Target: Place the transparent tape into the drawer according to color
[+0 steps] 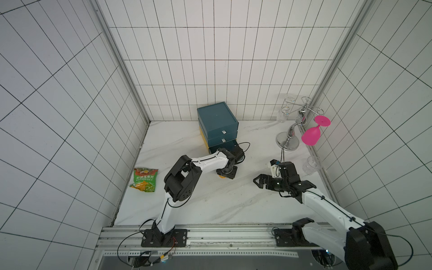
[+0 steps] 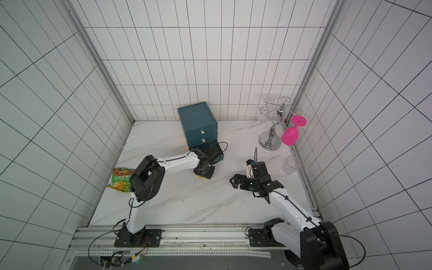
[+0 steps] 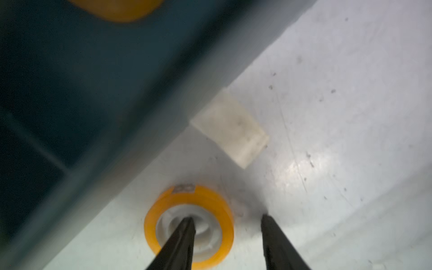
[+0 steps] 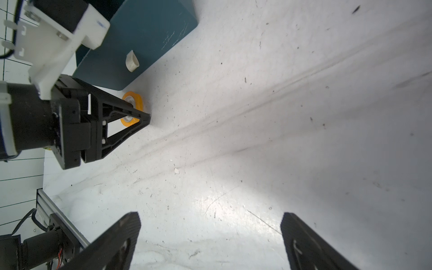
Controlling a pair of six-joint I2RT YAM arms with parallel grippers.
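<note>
A yellow-rimmed roll of tape (image 3: 220,225) lies on the table just outside the dark teal pulled-out drawer (image 4: 159,31) of the cabinet (image 1: 217,117). An orange object (image 3: 117,9) shows inside the drawer. My left gripper points down over the tape, fingers apart, one tip above the roll's middle, the other beside it on the table. My right gripper stands open over bare table to the right, nothing between its fingers.
A snack bag (image 1: 144,180) lies at the far left. A chrome glass stand (image 1: 287,141) with a pink goblet (image 1: 311,134) and clear glasses is at the right. The front of the table is clear.
</note>
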